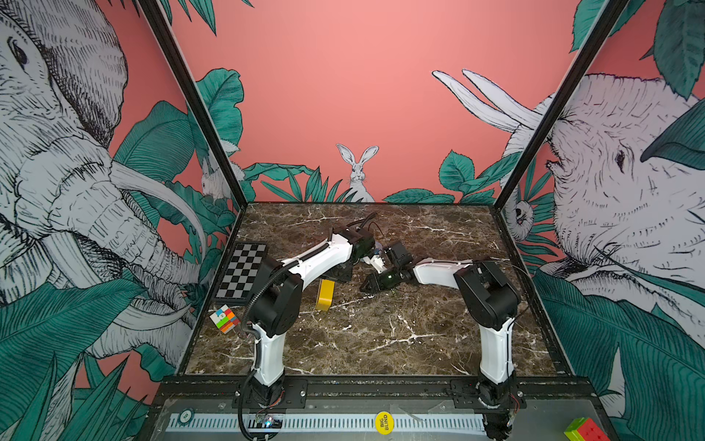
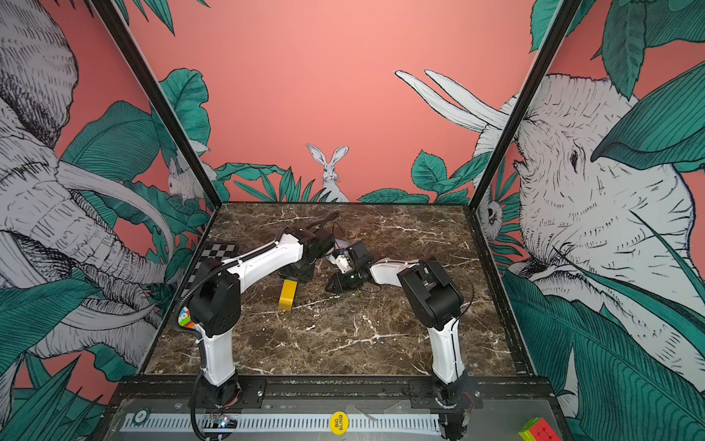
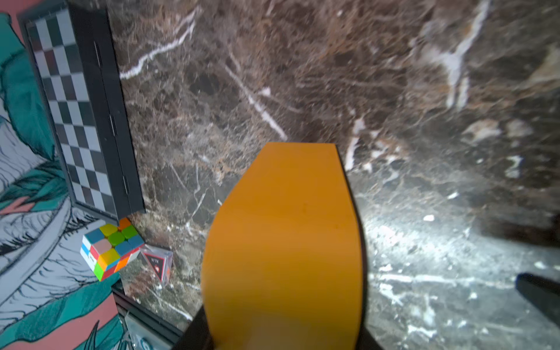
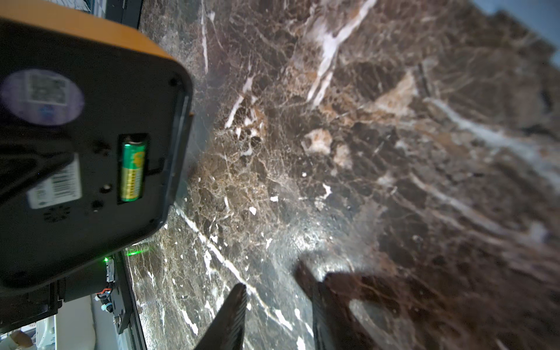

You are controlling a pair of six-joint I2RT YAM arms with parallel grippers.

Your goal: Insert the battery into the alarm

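Note:
The alarm, a yellow box (image 1: 325, 294) with a black back (image 4: 105, 227), hangs above the table with my left gripper (image 1: 336, 276) shut on it. In the left wrist view its yellow body (image 3: 285, 250) fills the lower middle and hides most of the fingers. The right wrist view shows its back facing that camera, at the left. A green and yellow battery (image 4: 133, 172) lies lengthwise in the small slot there; how firmly it sits, I cannot tell. My right gripper is open, apart from the alarm, with nothing between its fingers.
A chessboard case (image 3: 81, 116), a puzzle cube (image 3: 112, 248) and a small clear triangular item (image 3: 158, 263) lie at the left. A bluish object (image 4: 522, 20) edges into the right wrist view's corner. The table's front and right are free.

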